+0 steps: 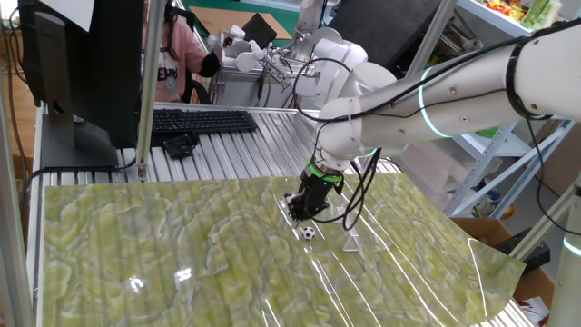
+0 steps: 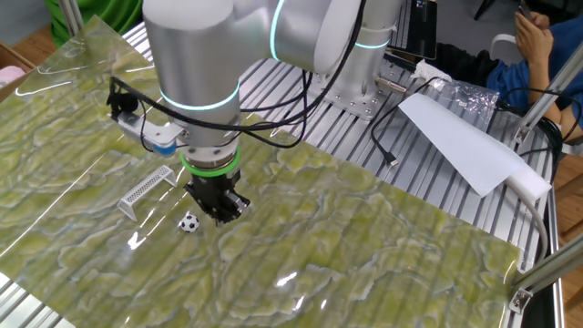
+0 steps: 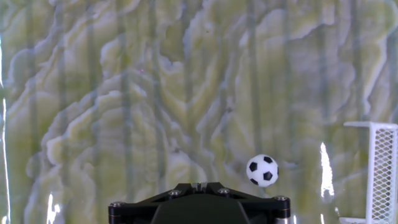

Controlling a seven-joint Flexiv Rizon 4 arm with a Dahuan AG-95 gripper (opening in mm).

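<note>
A small black-and-white football (image 1: 309, 232) lies on the green marbled sheet (image 1: 182, 245). In the wrist view the ball (image 3: 262, 170) is to the right of my gripper, whose fingers are together with nothing visible between them. Exterior view 2 has the black gripper (image 2: 230, 211) pointing down above the sheet, beside the ball (image 2: 189, 222) and apart from it. A white toy goal (image 2: 146, 192) with a mesh panel stands on the ball's other side. Only part of that goal (image 3: 380, 174) enters the wrist view, at the right edge; in exterior view 1 cables partly cover it.
Much of the sheet around the gripper is bare. Behind it, a black keyboard (image 1: 204, 121) and a monitor (image 1: 86, 82) occupy the slatted table. A white panel (image 2: 460, 141) lies near the arm's base (image 2: 351, 91). Cables hang loosely from the arm.
</note>
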